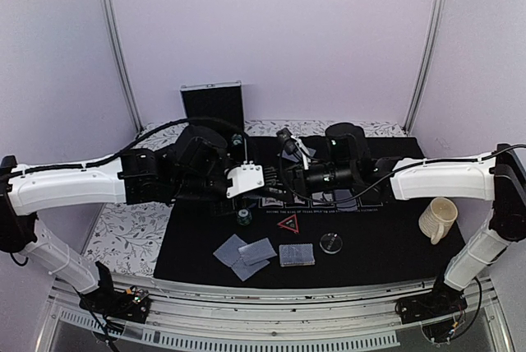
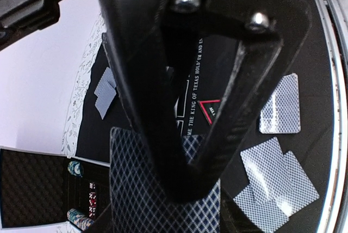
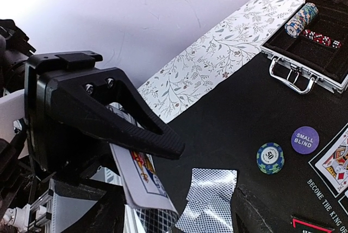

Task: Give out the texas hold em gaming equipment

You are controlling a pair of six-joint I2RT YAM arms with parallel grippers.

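Note:
In the left wrist view, a deck of cards point(image 2: 130, 200) with dark blue patterned backs is clamped in my left gripper. The right wrist view shows the same deck point(image 3: 142, 176) at the left, its edge and a face card visible. My right gripper is open beside it, with no card held between its fingers. Three dealt cards point(image 2: 261, 170) lie overlapping, backs up, near the front of the mat; from above, the third card point(image 1: 257, 251) rests over the pair. At the far side lies another pair of cards point(image 2: 105, 94).
Along the front stand a card stack point(image 1: 297, 255) and a clear disc point(image 1: 330, 243). The red-edged triangle point(image 1: 288, 224), chips point(image 3: 270, 158) and purple small blind button point(image 3: 305, 140) lie nearby. An open case point(image 1: 212, 105) sits at back left, a mug point(image 1: 440, 219) at right.

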